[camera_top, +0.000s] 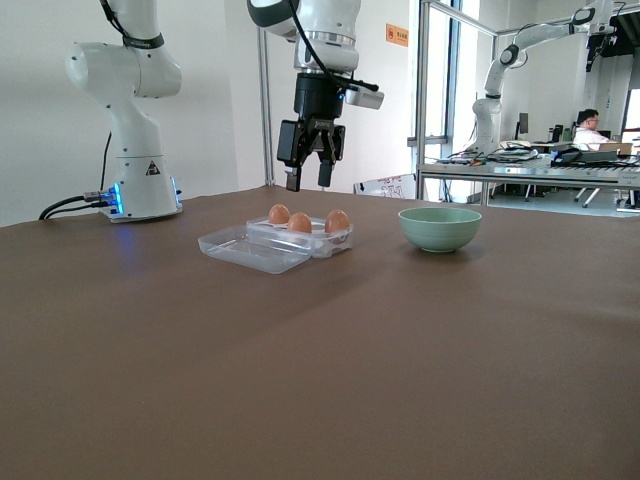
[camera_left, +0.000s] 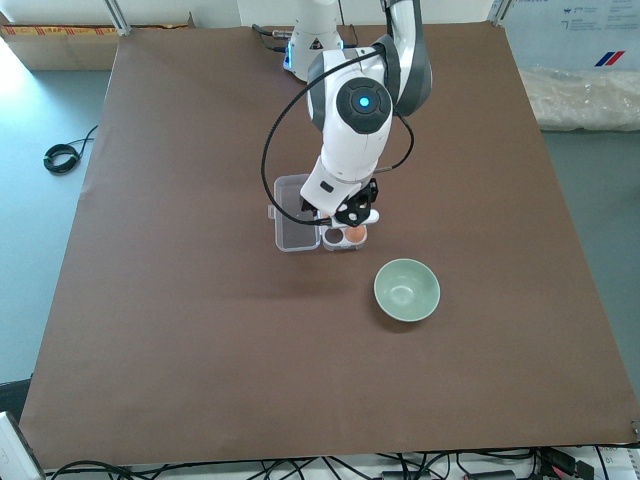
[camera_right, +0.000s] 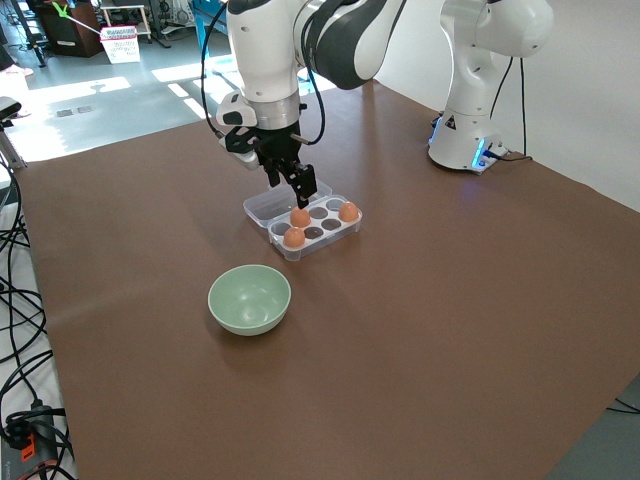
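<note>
A clear plastic egg box (camera_left: 293, 235) lies open on the brown table (camera_left: 200, 340), lid flat beside the tray, with brown eggs (camera_right: 294, 238) and several empty wells. The black gripper (camera_top: 308, 172) hangs above the tray, its two fingers pointing down and standing apart, with nothing visible between them; in the camera left view the wrist hides much of the tray. A pale green bowl (camera_left: 407, 290) stands empty beside the box, on the right in the top view and nearer the camera in the right view.
The robot's white base (camera_top: 148, 190) stands at the table's back edge, with cables (camera_top: 70, 206) running from it. Cables also lie along the outside of the table. The table around the bowl and box is otherwise clear.
</note>
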